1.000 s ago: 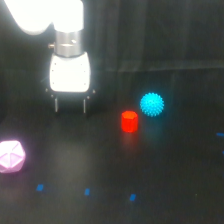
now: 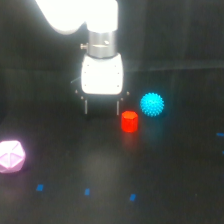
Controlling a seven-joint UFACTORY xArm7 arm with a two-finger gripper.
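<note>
My gripper (image 2: 102, 106) hangs below the white arm at the upper middle of the camera view. Its two thin fingers point down and stand well apart, with nothing visible between them. Just right of and slightly lower than the right finger in the picture is a small red cylinder (image 2: 129, 122), upright on the dark surface. A cyan ball (image 2: 152, 104) with a bumpy outline sits to the right of the cylinder and a little farther back. At the left edge lies a pink faceted ball (image 2: 11, 156).
Small blue marks (image 2: 87, 191) dot the dark table toward the front, with another blue mark (image 2: 220, 134) at the right edge. Open table lies across the middle and front.
The arm and gripper have moved to the right, closer to the red cylinder. The fingers remain apart, and the cylinder and both balls have stayed in place.
</note>
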